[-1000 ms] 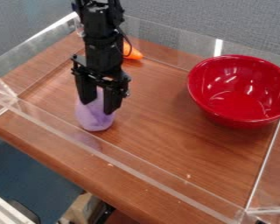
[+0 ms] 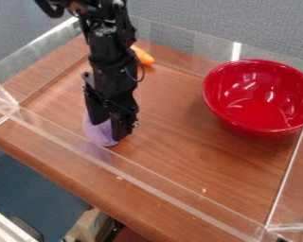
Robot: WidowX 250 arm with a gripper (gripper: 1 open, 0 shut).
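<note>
The black gripper (image 2: 110, 113) reaches down on the left half of the wooden table, directly over a purple object (image 2: 98, 132) and covering much of it. Its fingers come down around the purple object's upper part; whether they are closed on it I cannot tell. A red bowl (image 2: 259, 95) sits on the right side.
An orange object (image 2: 144, 57) lies behind the gripper. Clear walls edge the wooden table (image 2: 180, 170). The middle and front right of the table are bare.
The gripper has shifted slightly and come lower over the purple object, which is now more hidden by it.
</note>
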